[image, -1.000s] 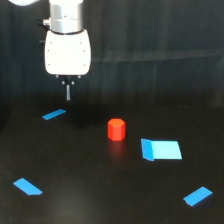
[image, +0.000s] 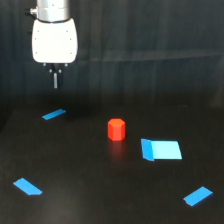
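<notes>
My gripper hangs at the upper left of the camera view, below the white end of the arm. Its fingers are thin and dark, and at this size I cannot tell whether they are apart. No object shows at its tip. On the black table stands a red block, near the middle and well to the right of the gripper. A pale blue square lies further right, with a darker blue strip along its left side.
Blue tape marks lie at the back left, front left and front right. A dark curtain hangs behind the table. The front middle of the table is clear.
The arm and gripper have moved left and a little upward. The red block, the pale square and the tape lie where they were.
</notes>
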